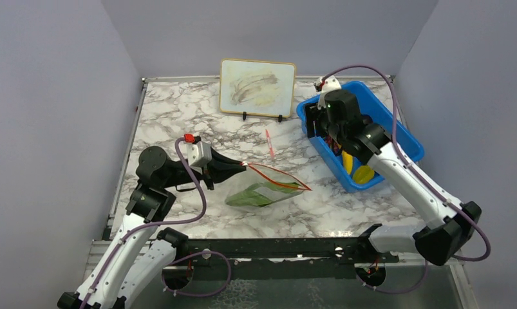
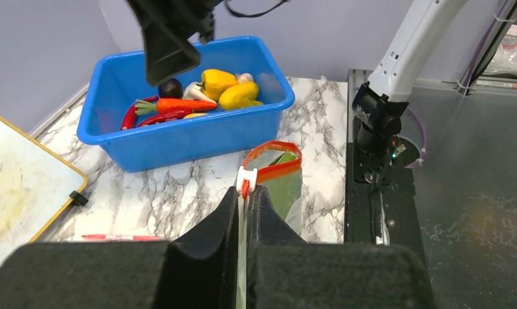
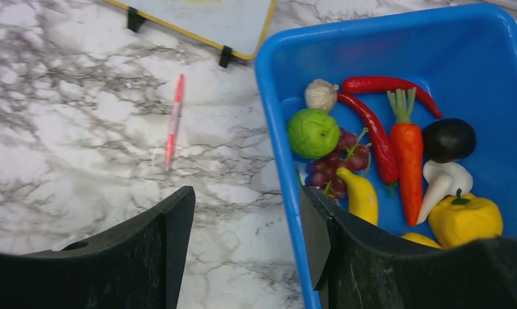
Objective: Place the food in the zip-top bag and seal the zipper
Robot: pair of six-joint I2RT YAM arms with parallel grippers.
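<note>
My left gripper is shut on one end of the zip top bag's white slider. The clear bag (image 1: 259,194), with a green lower part and a red zip edge, hangs from it, its mouth gaping. In the right wrist view my right gripper is partly open, its fingers apart over the left rim of the blue bin (image 3: 276,122), nothing between them. The bin holds toy food: a green cabbage (image 3: 313,133), purple grapes (image 3: 346,158), a banana (image 3: 360,196), a carrot (image 3: 407,167), a yellow pepper (image 3: 465,219) and a dark eggplant (image 3: 449,140).
A whiteboard (image 1: 257,88) on small black feet stands at the back. A red and white marker (image 1: 270,143) lies in front of it. A dark rail (image 1: 268,248) runs along the front edge.
</note>
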